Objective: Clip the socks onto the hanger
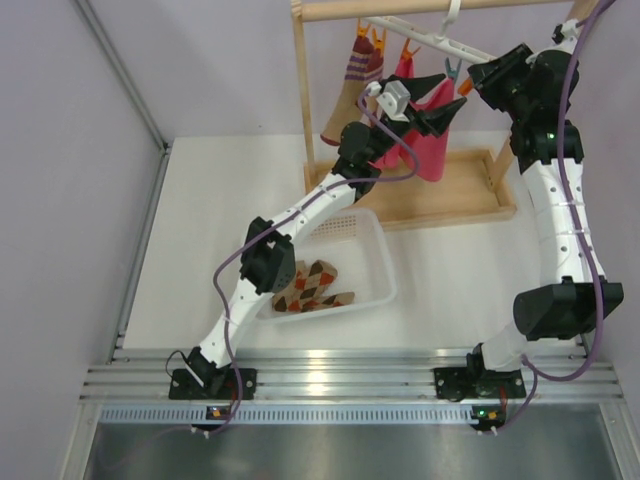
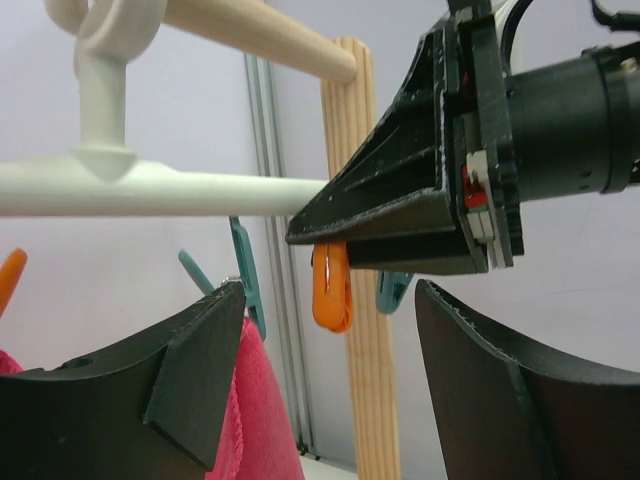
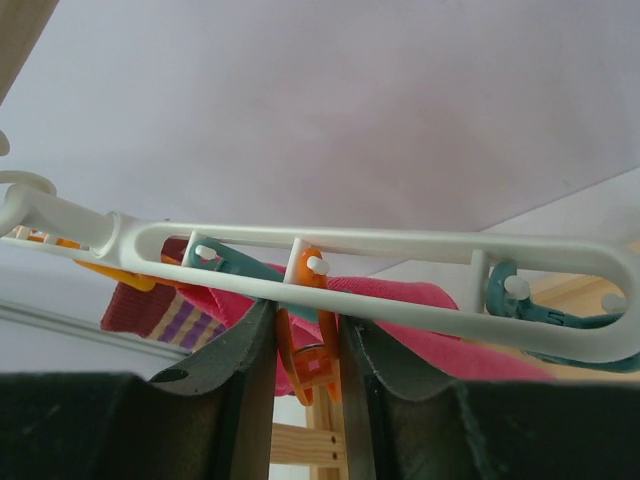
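Note:
The white hanger hangs from the wooden frame with clips along it. My right gripper is shut on an orange clip at the hanger's bar. Pink cloth, a sock, hangs near the bar's right half; a teal clip is at its top. My left gripper stands open in front of the pink cloth, its fingertips just left of the orange clip. In the left wrist view, the orange clip is above and beyond the gap between the fingers, with pink cloth behind the left finger.
Striped socks hang from orange clips on the hanger's left. A white basket on the table holds brown patterned socks. The wooden frame's post rises left of the hanging socks. Table space at left is clear.

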